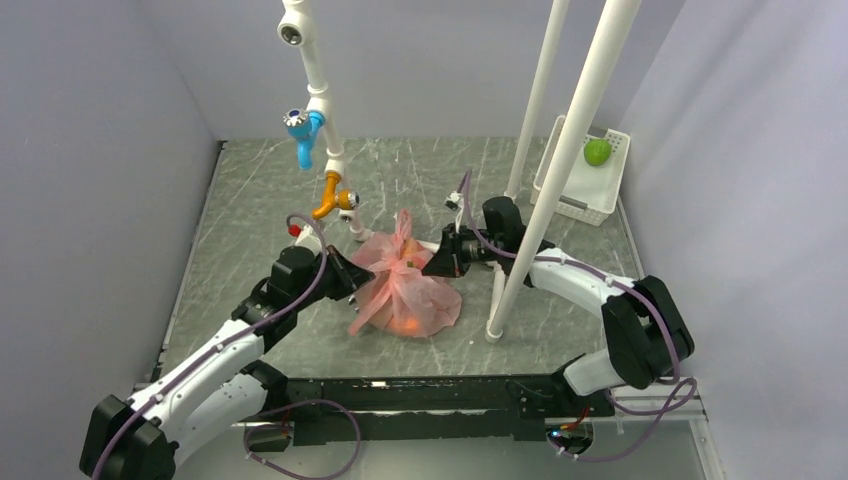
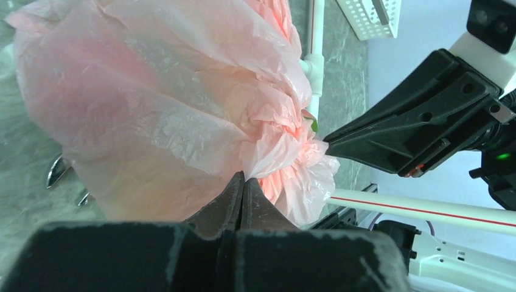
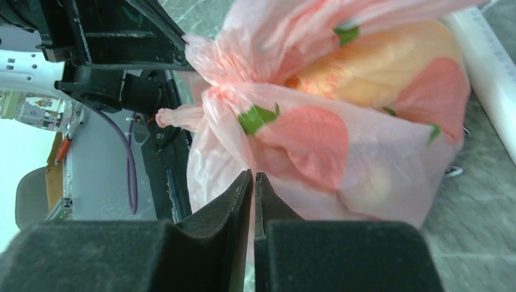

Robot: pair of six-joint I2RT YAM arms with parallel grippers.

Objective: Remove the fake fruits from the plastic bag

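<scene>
A knotted pink plastic bag (image 1: 405, 300) sits on the grey counter between my arms, with orange and red fruit shapes visible through it. My left gripper (image 1: 366, 275) is at the bag's left side, shut, its tips against the crumpled plastic by the knot (image 2: 283, 140); whether plastic is between them is unclear. My right gripper (image 1: 430, 268) is at the bag's right side near the knot; in the right wrist view its tips (image 3: 254, 176) are close together over the pink plastic (image 3: 310, 152), the gap hard to judge.
A white basket (image 1: 580, 190) with a green fruit (image 1: 597, 151) stands at the back right. White pipes (image 1: 555, 170) rise beside my right arm, and a pipe with blue and orange taps (image 1: 332, 190) stands behind the bag. The counter's left part is clear.
</scene>
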